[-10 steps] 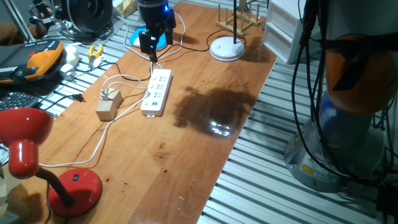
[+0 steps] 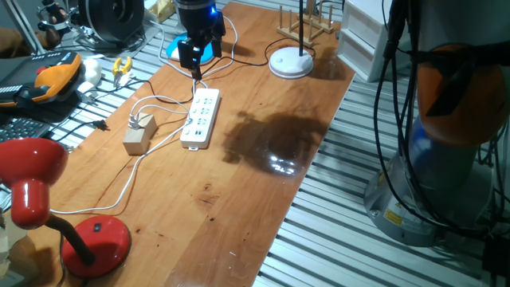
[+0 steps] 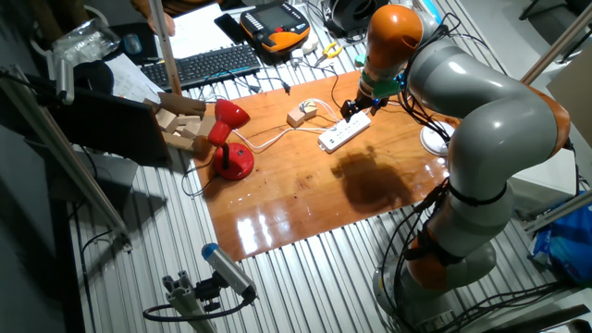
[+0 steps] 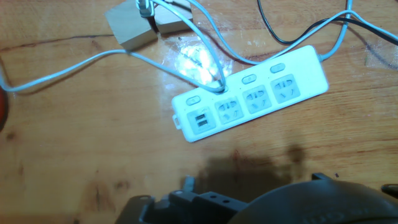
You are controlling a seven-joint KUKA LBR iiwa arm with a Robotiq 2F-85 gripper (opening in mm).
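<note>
A white power strip [image 2: 201, 118] lies on the wooden table, its sockets facing up. In the wrist view the strip [image 4: 249, 96] shows several sockets, switches and a pair of USB ports. A wooden block [image 2: 139, 135] rests beside it, with a white plug [image 4: 145, 7] on top and white cables looping around. My black gripper [image 2: 198, 68] hangs over the far end of the strip, seemingly above it and apart from it. Only its dark body [image 4: 249, 208] shows along the wrist view's bottom edge; how its fingers stand cannot be made out.
A red lamp [image 2: 96, 245] stands at the table's near left, a white lamp base [image 2: 291, 63] at the far right. Keyboard [image 3: 217, 67], orange-black device [image 3: 276, 28] and yellow pliers [image 3: 328, 54] lie beyond the table. Bare wood stretches between the strip and the table's right edge.
</note>
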